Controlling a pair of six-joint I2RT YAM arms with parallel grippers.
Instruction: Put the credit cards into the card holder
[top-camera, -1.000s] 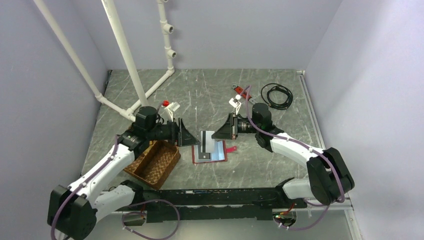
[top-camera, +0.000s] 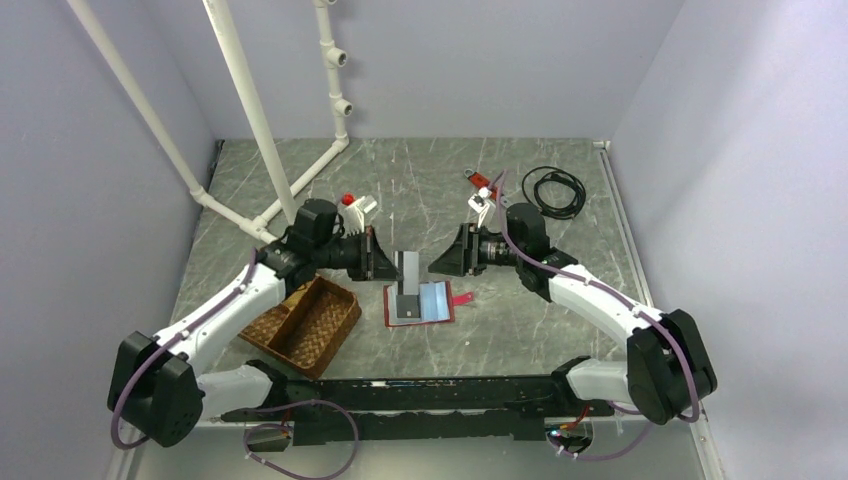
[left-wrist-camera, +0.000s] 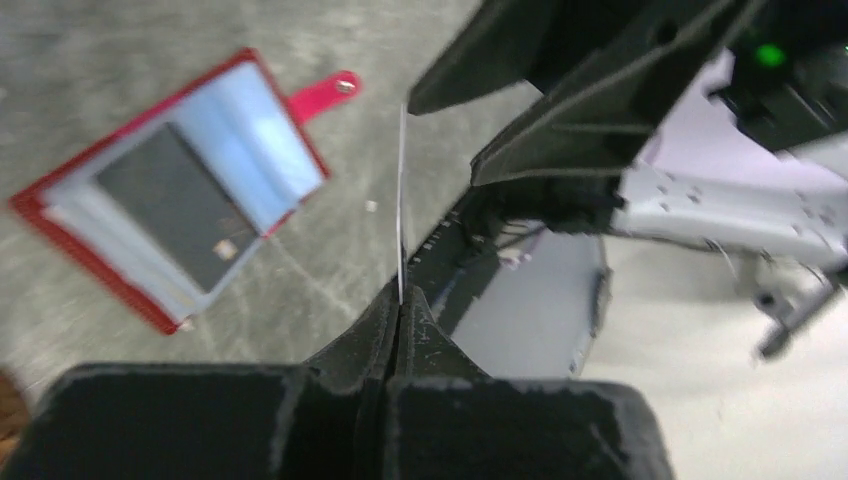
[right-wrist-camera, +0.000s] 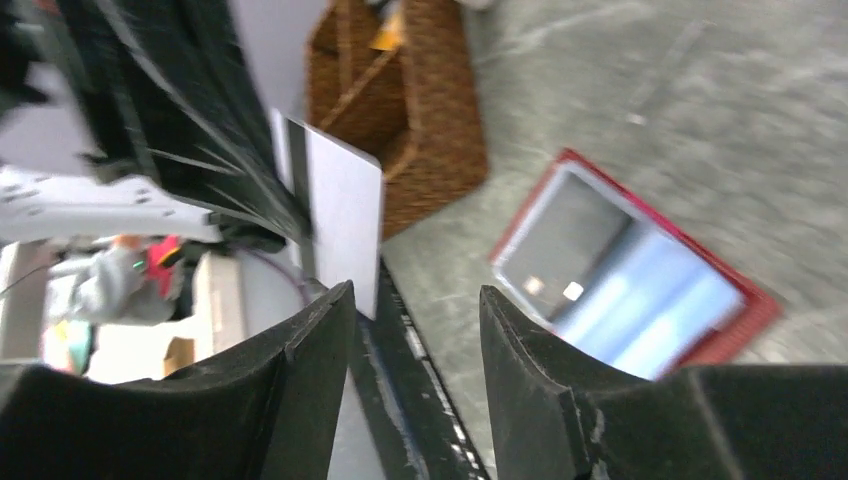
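Note:
A white card with a dark stripe (top-camera: 411, 264) stands above the card holder, and my left gripper (top-camera: 393, 272) is shut on its edge. In the left wrist view this card (left-wrist-camera: 401, 200) shows edge-on, a thin line rising from the closed fingertips. My right gripper (top-camera: 440, 266) is just to the card's right, open and empty; the card (right-wrist-camera: 345, 215) is left of its fingers in the right wrist view. Below lies the red-bordered card holder (top-camera: 436, 302), spread open with clear sleeves. A dark grey card (left-wrist-camera: 172, 200) is in one side; the other side looks pale blue.
A brown woven basket (top-camera: 325, 325) with compartments stands left of the holder, beneath the left arm. At the back right lie a coiled black cable (top-camera: 556, 192) and a red object (top-camera: 482, 181). White pipes (top-camera: 250, 110) rise at the back left. The front right of the table is clear.
A second ago the right gripper held the card. The left gripper has come right and closed on its left edge; the right one has let go, and the card has shifted left.

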